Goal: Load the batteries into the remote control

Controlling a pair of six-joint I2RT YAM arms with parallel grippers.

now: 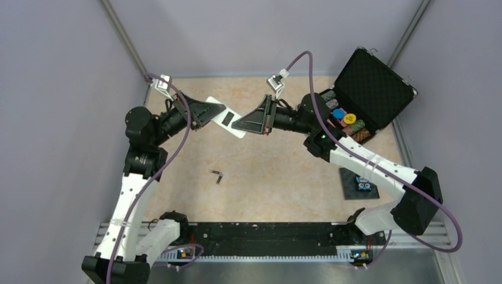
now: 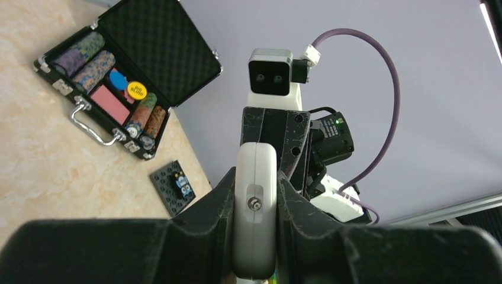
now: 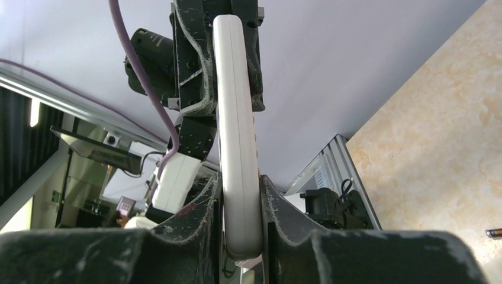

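Note:
The white remote [image 1: 238,128] is held in the air above the table between both grippers, a dark rectangle on its upward face in the top view. My left gripper is shut on one end, and the remote's narrow white side fills the space between its fingers. My right gripper is shut on the other end, the white edge running from it toward the left gripper. Small dark batteries [image 1: 216,174] lie on the table below, left of centre.
An open case [image 1: 377,89] of chips and cards stands at the back right. A dark pad [image 1: 351,192] with a small blue item lies at the right. The middle of the table [image 1: 266,177] is mostly clear.

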